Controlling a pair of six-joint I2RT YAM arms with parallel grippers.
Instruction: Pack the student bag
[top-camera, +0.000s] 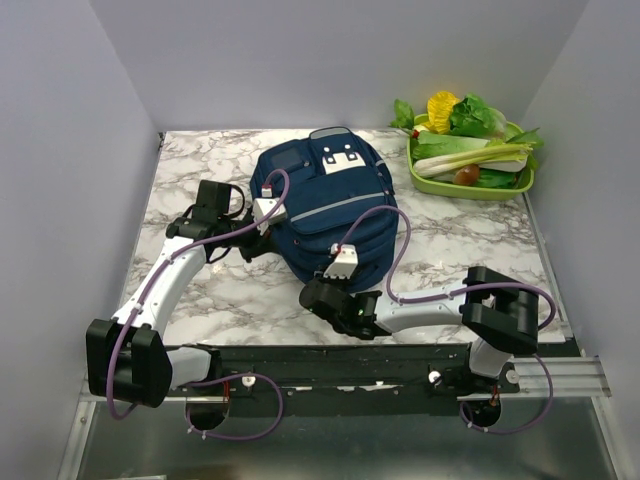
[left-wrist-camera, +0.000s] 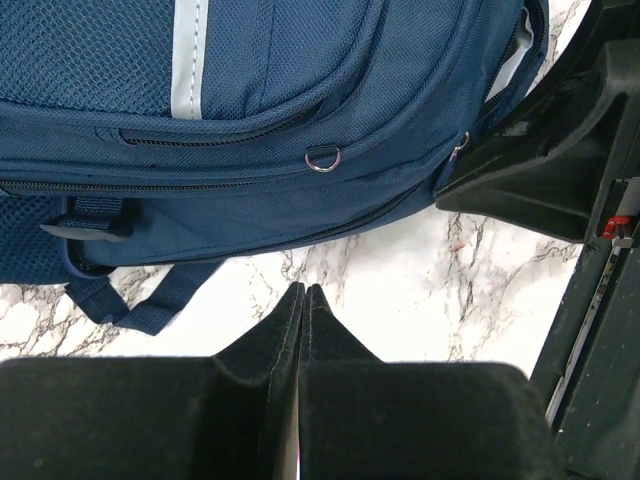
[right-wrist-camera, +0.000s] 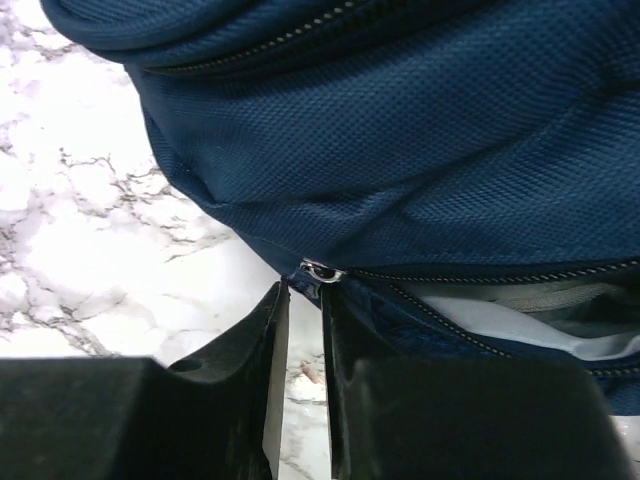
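The navy backpack (top-camera: 330, 195) lies on its back on the marble table. In the right wrist view its zipper pull (right-wrist-camera: 322, 271) sits at the fingertips of my right gripper, which is narrowly part open around the tab at the bag's lower edge; whether it grips it I cannot tell. The zip beside it is open, showing a pale lining (right-wrist-camera: 510, 325). My left gripper is shut beside the bag's side, above bare table, nothing visible between its fingers.
A green bin (top-camera: 470, 190) of vegetables stands at the back right. Bare marble table (top-camera: 180, 160) shows left of and below the bag. Grey walls enclose the sides and back.
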